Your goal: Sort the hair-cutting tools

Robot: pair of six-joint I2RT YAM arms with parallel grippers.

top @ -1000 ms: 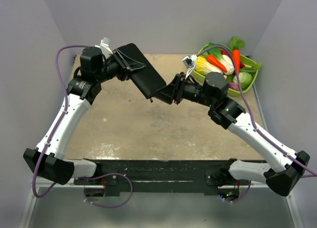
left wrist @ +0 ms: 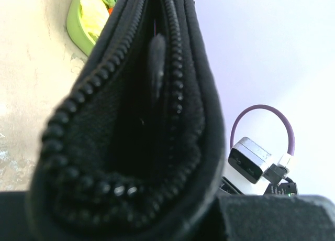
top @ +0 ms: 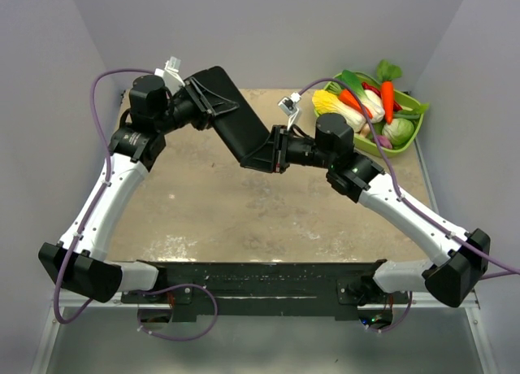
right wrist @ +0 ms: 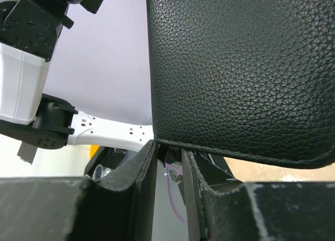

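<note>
A black leather zip case hangs tilted in the air above the table. My left gripper is shut on its upper end; in the left wrist view the open case shows its zip and dark inside. My right gripper is at the lower end, its fingers close together at the case's bottom edge. In the right wrist view the leather face fills the upper part, and whether the fingers grip the edge is unclear.
A green basket of vegetables stands at the back right of the table. The rest of the tabletop is bare. Walls bound both sides.
My right gripper has moved left onto the lower end of the case. The case and left gripper have shifted slightly up.
</note>
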